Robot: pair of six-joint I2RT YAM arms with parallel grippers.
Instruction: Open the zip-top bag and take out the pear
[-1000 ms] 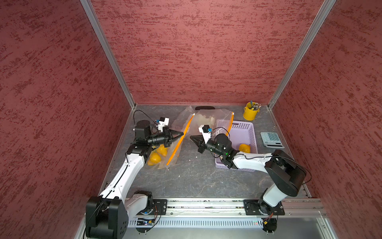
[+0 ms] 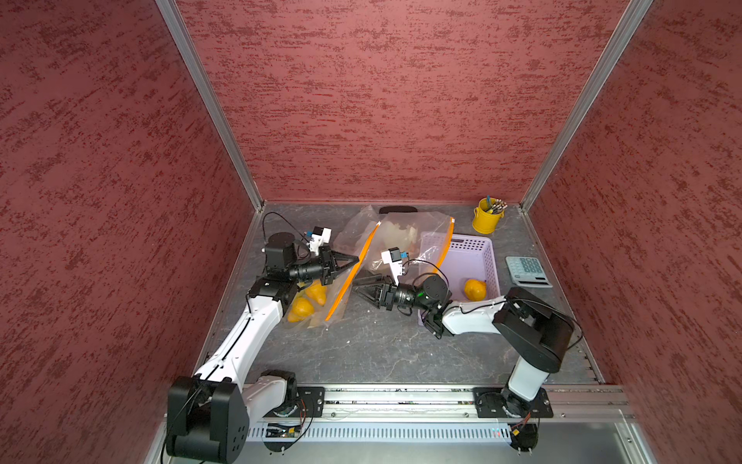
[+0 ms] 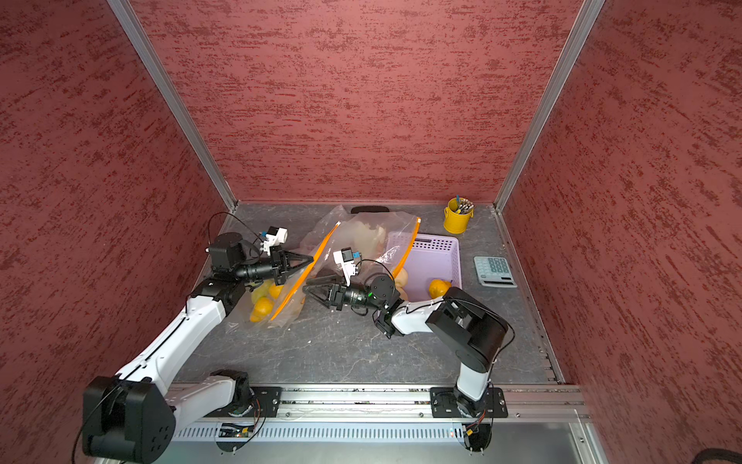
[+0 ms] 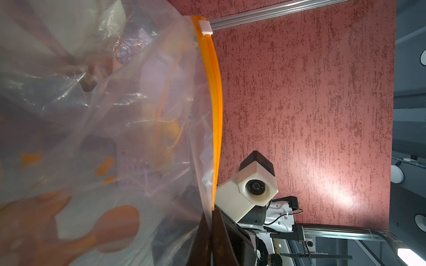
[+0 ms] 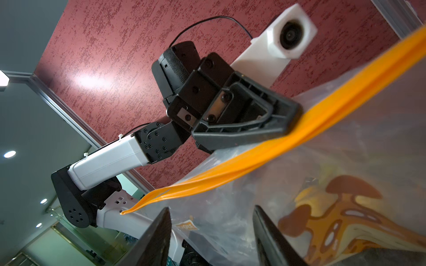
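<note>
A clear zip top bag with an orange zip strip stands tilted left of centre. Yellow pears show through its plastic, near the table. My left gripper is shut on the bag's lip at mid-strip; in the left wrist view the strip runs down to its fingertips, with a white slider at the far end. My right gripper faces the strip from the right, close below the left one. Its fingers stand apart, with no plastic clearly gripped between them in the right wrist view.
A second clear bag with an orange strip lies against a lilac basket, which contains a yellow fruit. A yellow bucket and a calculator are at right. The front table is clear.
My right gripper has opened and moved left to the orange strip. The left gripper has stayed nearly still on the bag.
</note>
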